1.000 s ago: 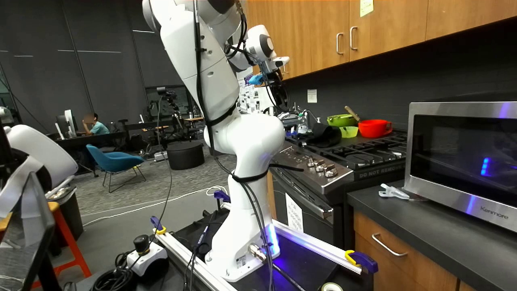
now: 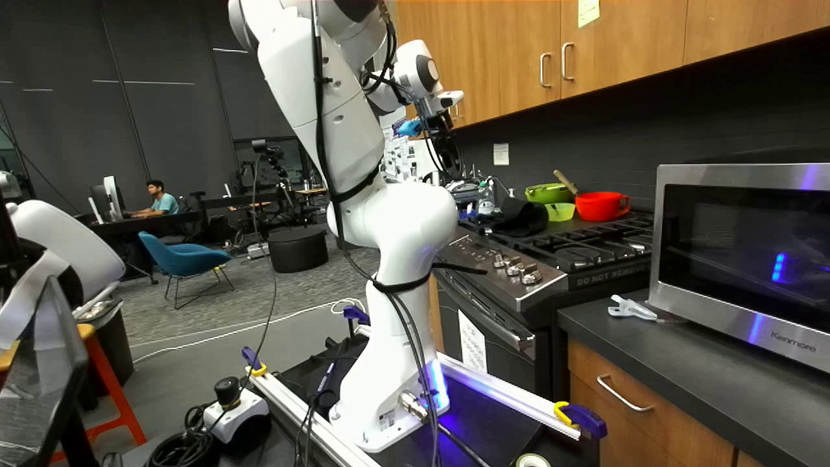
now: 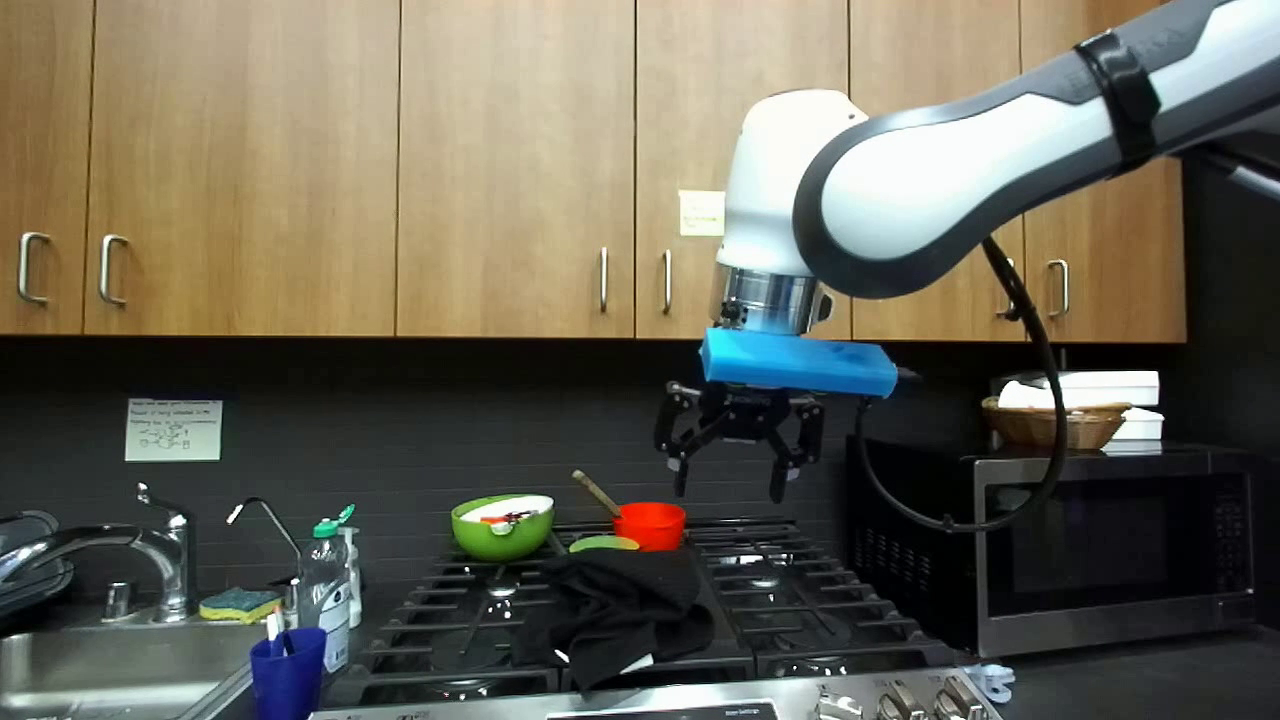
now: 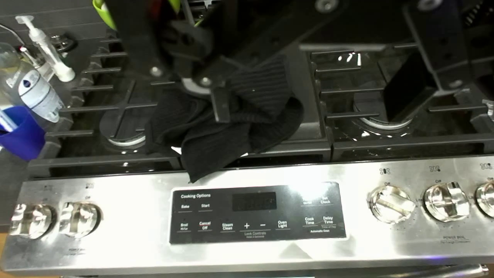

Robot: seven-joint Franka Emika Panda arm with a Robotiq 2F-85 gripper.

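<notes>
My gripper [image 3: 729, 482] hangs above the stove, open, its two fingers wide apart with nothing between them. In the wrist view one of the fingers [image 4: 410, 86] appears at the right over a burner. A crumpled black cloth [image 4: 217, 134] lies on the stove's middle, partly hidden there by the other finger. Behind it stand a green bowl [image 3: 501, 542] with a white inside and a few small items, and a red pot [image 3: 650, 524] with a wooden handle sticking out. A light green lid or dish [image 3: 603, 544] sits between them, partly covered.
A blue cup [image 3: 288, 674] and a soap bottle [image 3: 324, 588] stand left of the stove, by the sink [image 3: 132, 672]. A microwave [image 3: 1110, 540] stands at the right with a basket [image 3: 1056, 422] on top. Cabinets [image 3: 516, 168] overhang the back. The right burners are clear.
In exterior view 1 the arm and the stove items look the same as a second ago. Only the seated person in the background has shifted.
</notes>
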